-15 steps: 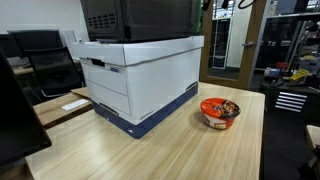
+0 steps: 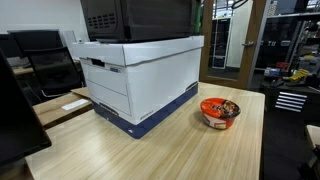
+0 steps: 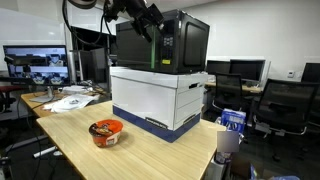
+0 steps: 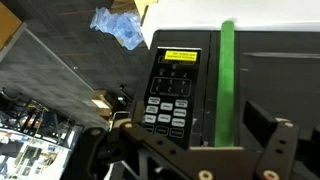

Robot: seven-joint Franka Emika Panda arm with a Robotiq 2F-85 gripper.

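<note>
A black microwave point(image 3: 186, 42) sits on top of white boxes, with a green strip point(image 4: 225, 85) running upright along its front, apparently the door handle. In the wrist view the keypad point(image 4: 170, 92) and its yellow-lit display point(image 4: 181, 56) are left of that strip. My gripper is open and faces the microwave front. Its fingers point(image 4: 264, 128) spread at the bottom of the wrist view, with the green strip between them in the picture. Whether they touch the strip I cannot tell. Exterior view 2 has the arm reaching in high from the left.
White boxes point(image 2: 155, 80) on a blue base point(image 2: 150, 124) hold the microwave up. A sealed red instant-noodle cup point(image 2: 219, 113) with food pictured on its lid stands on the wooden table point(image 2: 150, 155). Bare tabletop lies in front. A blue-and-white container point(image 3: 233, 120) stands at the table's right side.
In exterior view 1 the part of the arm at the top edge has shifted and shows less than one second ago. The bowl, boxes and microwave stay where they were.
</note>
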